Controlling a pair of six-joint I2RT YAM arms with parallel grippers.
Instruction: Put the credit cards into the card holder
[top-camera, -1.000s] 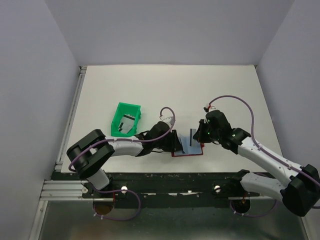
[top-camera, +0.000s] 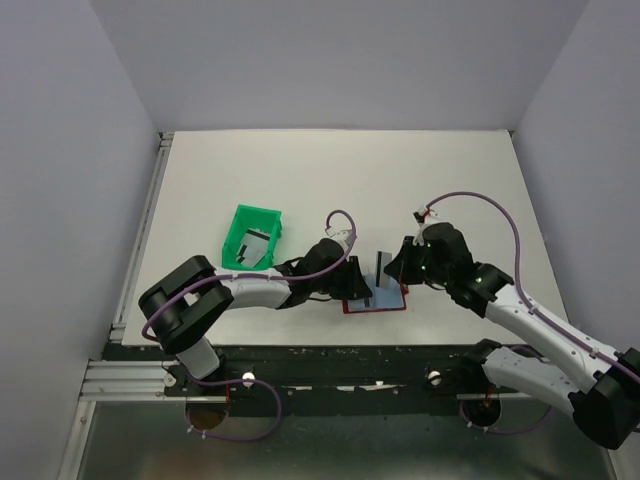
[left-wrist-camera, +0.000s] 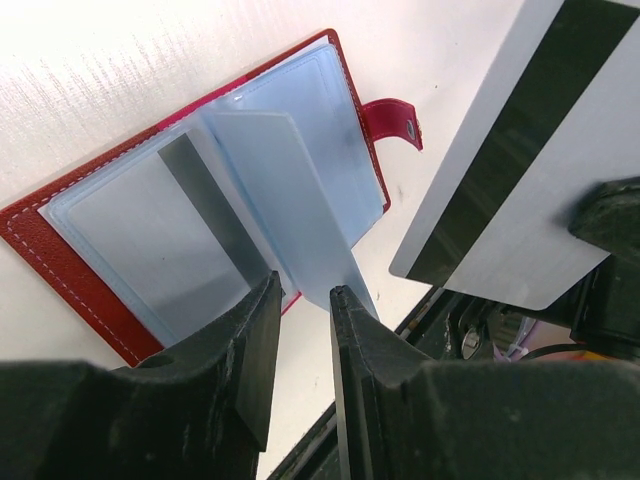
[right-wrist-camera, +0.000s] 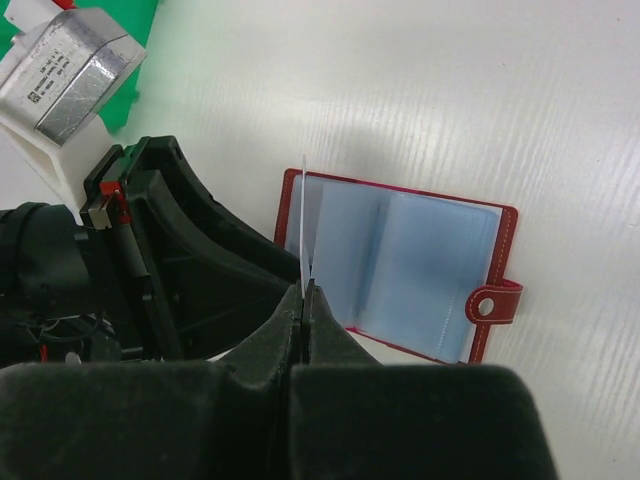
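The card holder (left-wrist-camera: 95, 290), red-edged with clear sleeves, lies spread on the table. One raised clear sleeve (left-wrist-camera: 290, 190) stands up from it, its lower end by the tips of my left gripper, whose fingers are apart. Under the left-hand sleeve a dark stripe (left-wrist-camera: 212, 205) shows, apparently a card's. My right gripper is shut on a pale card with a black stripe, held upright above the holder and seen edge-on in the right wrist view. The card is apart from the sleeve in the left wrist view.
A green basket (top-camera: 233, 232) with several cards (top-camera: 254, 246) in it stands to the left on the table. The holder's snap strap (right-wrist-camera: 495, 302) sticks out at its right side. Both grippers are close together over the holder; the table (top-camera: 340, 165) behind is clear.
Compared with a second ago, both arms have shifted slightly right. Since about a second ago, the right gripper has turned the held card a little.
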